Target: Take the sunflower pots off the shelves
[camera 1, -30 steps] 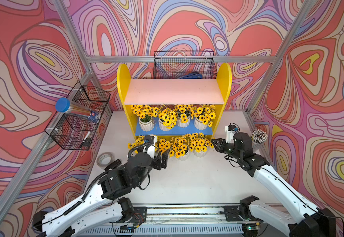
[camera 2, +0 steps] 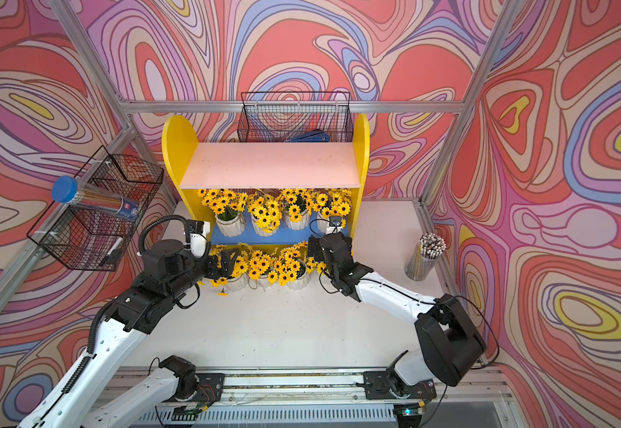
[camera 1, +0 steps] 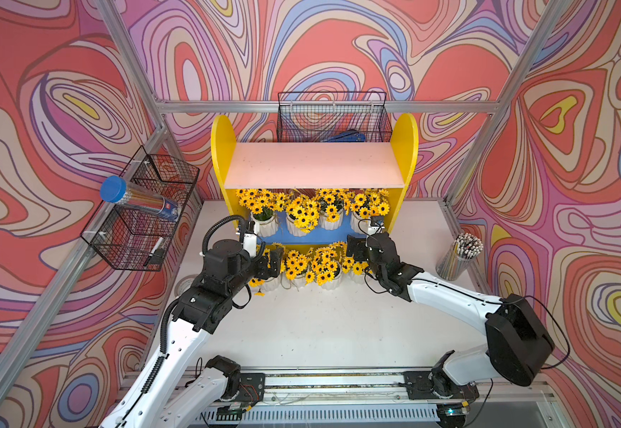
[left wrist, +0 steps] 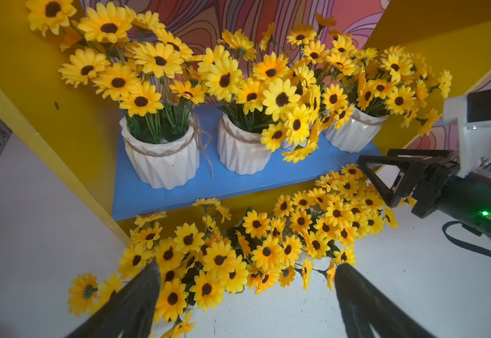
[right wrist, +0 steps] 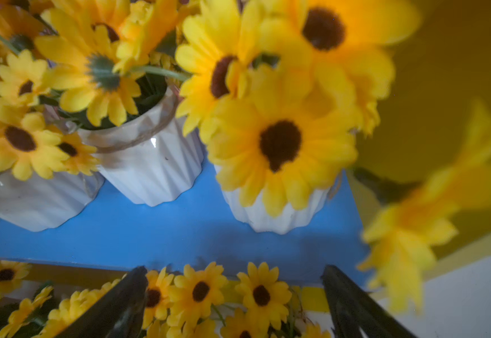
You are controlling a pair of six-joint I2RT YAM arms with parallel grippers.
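White ribbed pots of yellow sunflowers fill two levels of the shelf unit. On the blue shelf [left wrist: 161, 205], the left wrist view shows a left-hand pot [left wrist: 163, 157], a middle pot [left wrist: 242, 149] and a right-hand pot [left wrist: 351, 134]. Below it is a lower row of sunflowers [left wrist: 279, 248], their pots mostly hidden. My left gripper is open and empty, in front of the left part of the shelves. Open and empty too, my right gripper faces the rightmost upper pot [right wrist: 276, 211], whose blooms hang close to the camera.
A pink top board [camera 1: 315, 165] and yellow side panels [camera 1: 404, 146] enclose the shelves. The white table [camera 1: 310, 328] is bare in front. A cup of sticks [camera 1: 460, 256] stands right; a wire basket [camera 1: 128, 239] hangs left.
Both grippers have moved up and toward the shelves. The left went leftward and the right went leftward to the right-end pots. The pots look unmoved.
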